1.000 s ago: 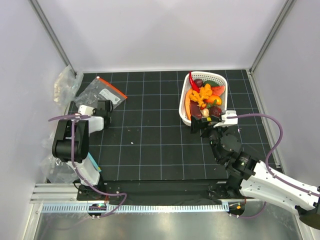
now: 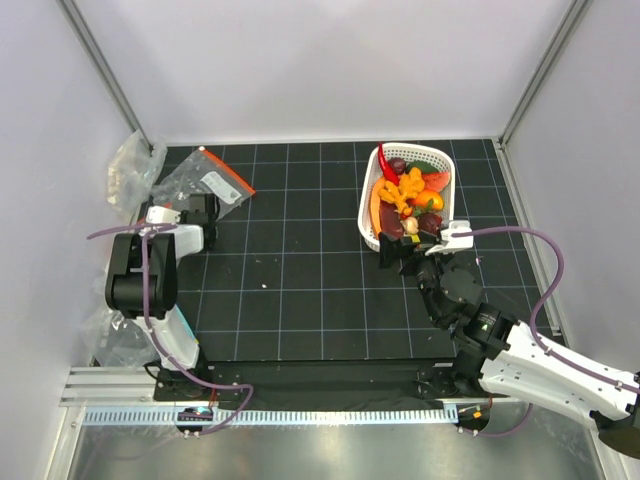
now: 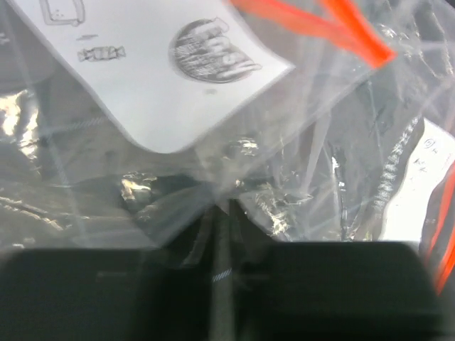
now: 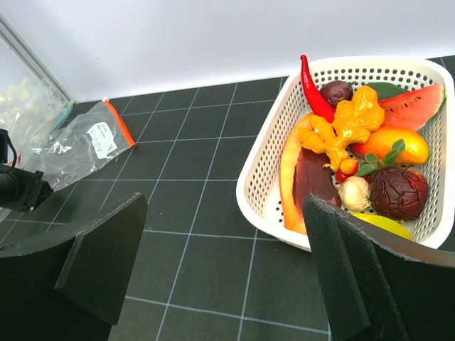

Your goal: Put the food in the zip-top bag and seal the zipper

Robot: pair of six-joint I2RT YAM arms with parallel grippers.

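A clear zip bag [image 2: 220, 186] with an orange zipper and white label lies at the back left. My left gripper [image 2: 208, 206] is at its near side, shut. In the left wrist view, clear film runs up to the shut fingertips; no fold is pinched between them. The label [image 3: 178, 85] fills the upper left there. My right gripper stands open and empty, before the white basket [image 4: 256, 195]. The basket holds the food: a red pepper [image 4: 315, 92], ginger [image 4: 345, 124], a watermelon slice [image 4: 416, 106] and several other pieces.
More clear bags [image 2: 130, 175] are heaped along the left wall, and another bag [image 2: 125, 342] lies near the left arm's base. Bare dark gridded table [image 2: 290, 250] stretches between the zip bag and the basket. Walls close off the back and sides.
The left arm moved slightly forward, its gripper still by the bag. My left gripper closed at the near side of the zip bag but caught none of it. The bag's orange zipper edge has shifted slightly. The right arm and basket are unmoved.
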